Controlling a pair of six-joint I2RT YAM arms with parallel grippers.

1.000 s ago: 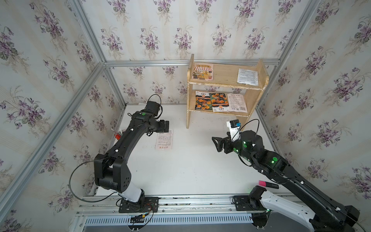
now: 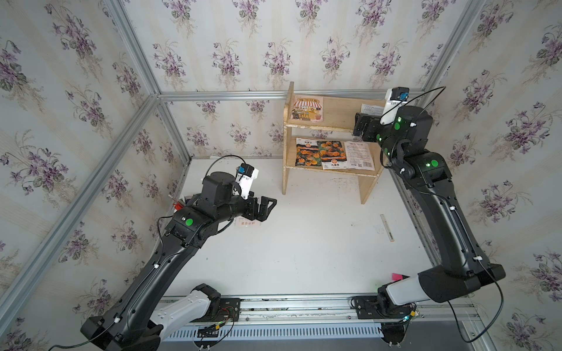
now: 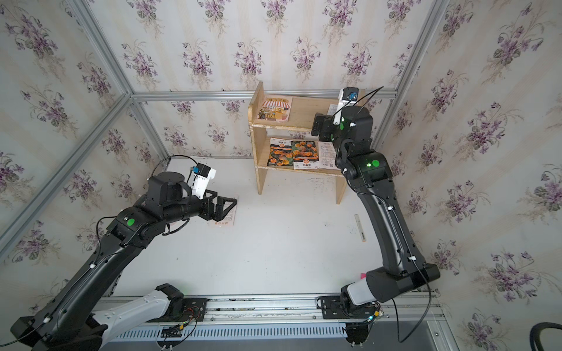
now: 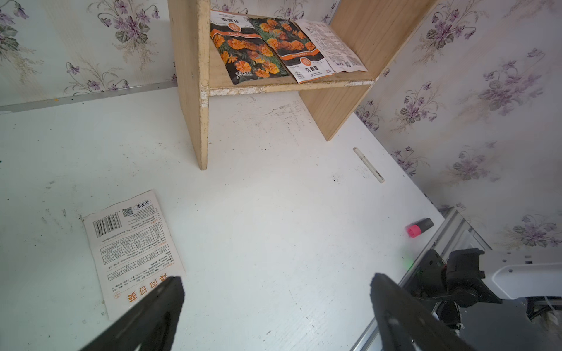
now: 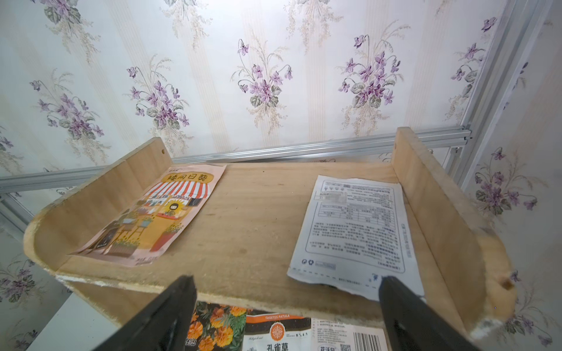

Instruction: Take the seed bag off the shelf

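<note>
On the shelf's (image 5: 251,228) upper board lie a colourful seed bag (image 5: 158,216) with a striped awning picture at the left and a white, text-covered seed bag (image 5: 360,237) at the right. The lower board holds orange-flowered seed bags (image 2: 320,153) and a white printed one (image 4: 330,44). In front of the upper board, toward its right side, my right gripper stands open, apart from the bags. Over the left part of the table my left gripper is open and empty. A white seed bag (image 4: 133,251) lies flat on the table near it.
A pale marker (image 4: 368,165) and a pink-and-black marker (image 4: 419,227) lie on the table at the right. Upright side panels (image 5: 450,228) bound the upper board. The middle of the table (image 2: 310,239) is clear.
My right gripper has risen from over the table to the upper board, covering part of the white bag in the top left view. My left arm has turned and its gripper moved slightly right.
</note>
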